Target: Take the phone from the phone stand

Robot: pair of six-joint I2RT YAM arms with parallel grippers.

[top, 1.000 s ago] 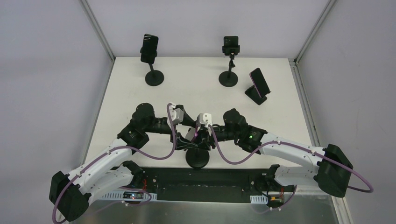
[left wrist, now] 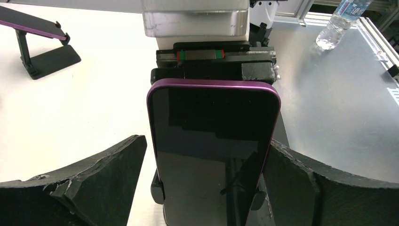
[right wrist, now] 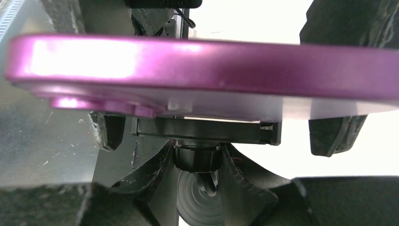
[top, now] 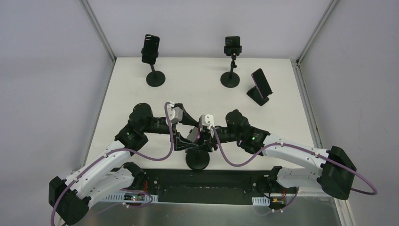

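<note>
A purple-edged phone (left wrist: pixel 209 150) stands upright in a black stand, between the two grippers; in the top view the stand's round base (top: pixel 197 161) shows below them. My left gripper is open, its fingers on either side of the phone. In the right wrist view the phone's purple edge (right wrist: pixel 207 66) fills the upper middle. The fingers of my right gripper are close around the stand's black neck below it; whether they grip it is unclear. The left gripper's fingers also show behind the phone there.
Three other stands with phones stand at the back: left (top: pixel 150 49), middle (top: pixel 232 44) and right (top: pixel 261 84). The table's centre behind the arms is clear. A water bottle (left wrist: pixel 341 26) stands on the metal surface in the left wrist view.
My left arm has shifted very slightly leftward since a second ago. The right arm is nearly unchanged.
</note>
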